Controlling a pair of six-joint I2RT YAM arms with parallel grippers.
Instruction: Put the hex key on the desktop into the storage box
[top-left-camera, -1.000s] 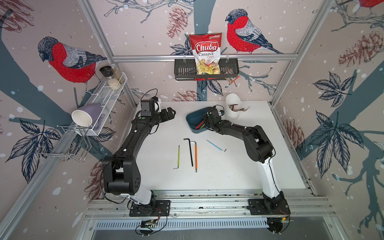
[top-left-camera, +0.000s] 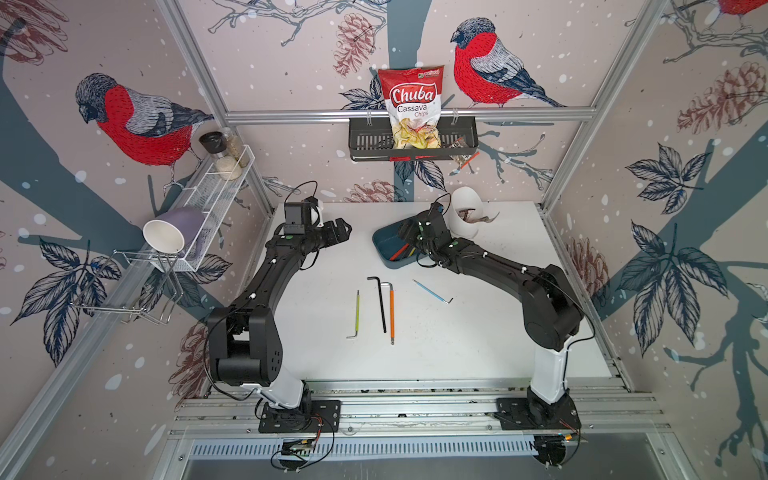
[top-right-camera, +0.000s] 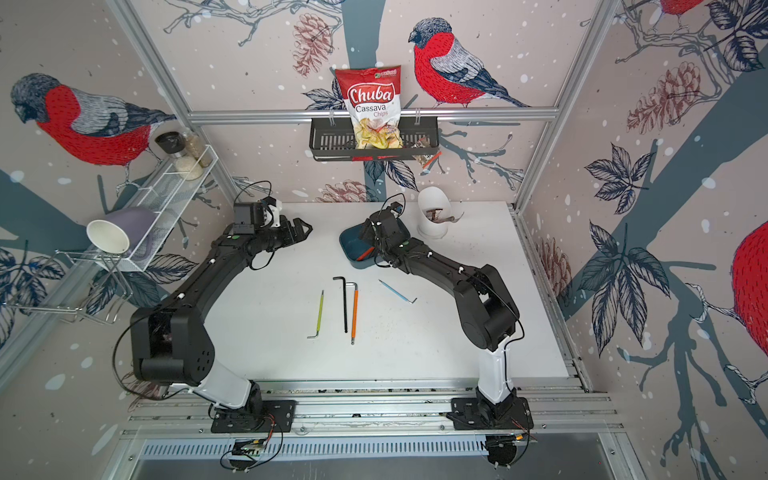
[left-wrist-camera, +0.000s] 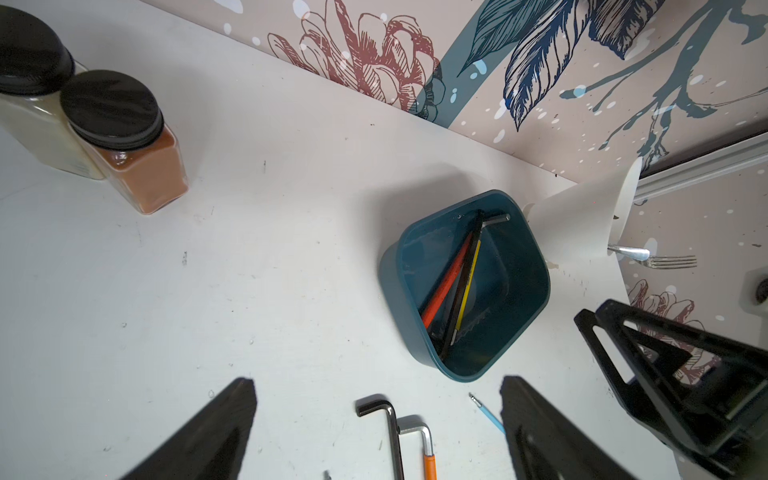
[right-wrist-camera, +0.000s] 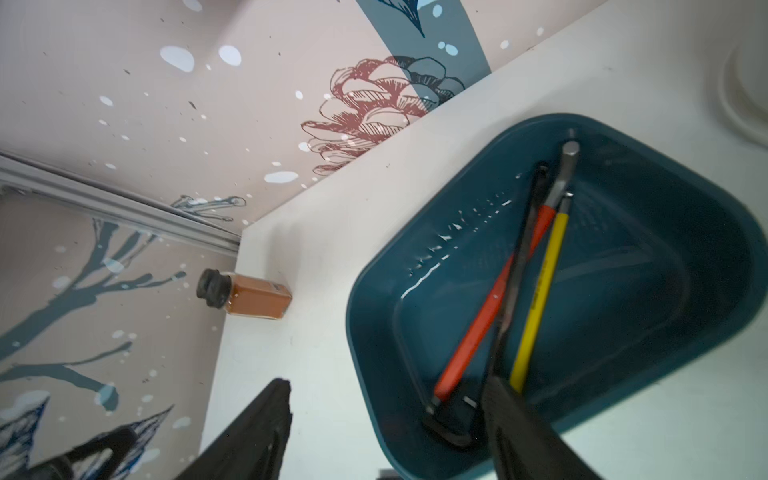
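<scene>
The dark teal storage box holds red, yellow and black hex keys, clearest in the right wrist view. My open right gripper is over the box's near edge, empty. My left gripper is open and empty at the back left, above the desk, left of the box. In front of the box lie a green hex key (top-left-camera: 357, 312), a black one (top-left-camera: 381, 304), an orange one (top-left-camera: 392, 316) and a light blue one (top-left-camera: 432, 291).
A white holder with cutlery (top-right-camera: 433, 224) stands behind right of the box. Two jars (left-wrist-camera: 148, 176) stand at the back left. A wire rack with a cup (top-left-camera: 172, 232) is on the left wall. The front desk is mostly clear.
My right arm has risen over the box, its elbow shifting toward the front right. The left arm looks almost unchanged.
</scene>
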